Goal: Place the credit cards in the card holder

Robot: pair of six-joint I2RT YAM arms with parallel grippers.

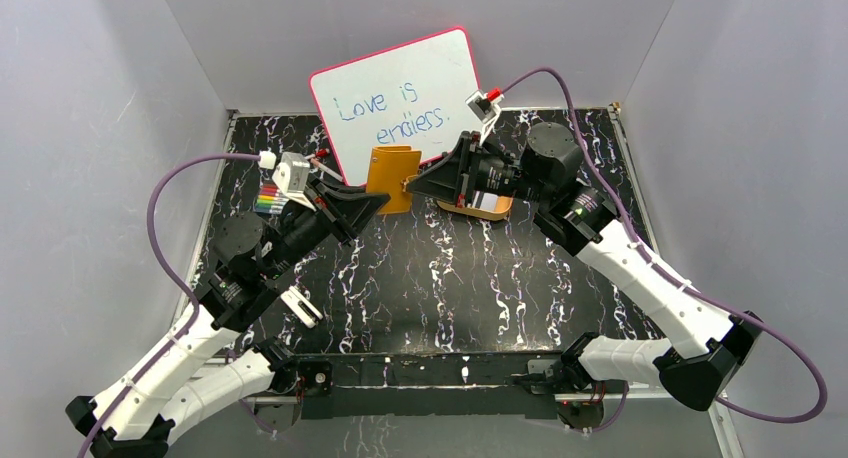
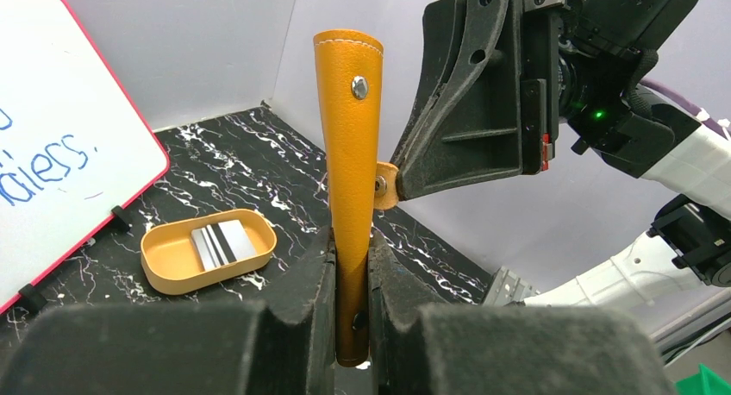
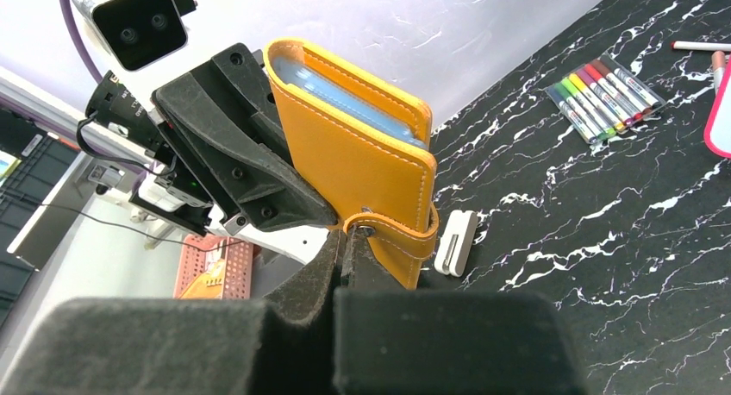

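Observation:
My left gripper is shut on the orange card holder (image 2: pixel 349 110), keeping it upright above the table. In the right wrist view, clear plastic sleeves (image 3: pixel 345 93) show in the top of the holder (image 3: pixel 362 145); its strap (image 3: pixel 392 226), with a metal snap, sticks out at the side. Shut, my right gripper has its fingertips against the strap's end. Whether any of the strap lies between them is hard to tell. White cards with a black stripe (image 2: pixel 224 244) lie in an orange tray (image 2: pixel 168 280) on the table.
Behind the holder leans a whiteboard (image 1: pixel 395 103) with writing. A pack of coloured markers (image 3: pixel 603 97) and a small white object (image 3: pixel 457 242) lie on the left side. The marbled table's front middle (image 1: pixel 440 288) is clear.

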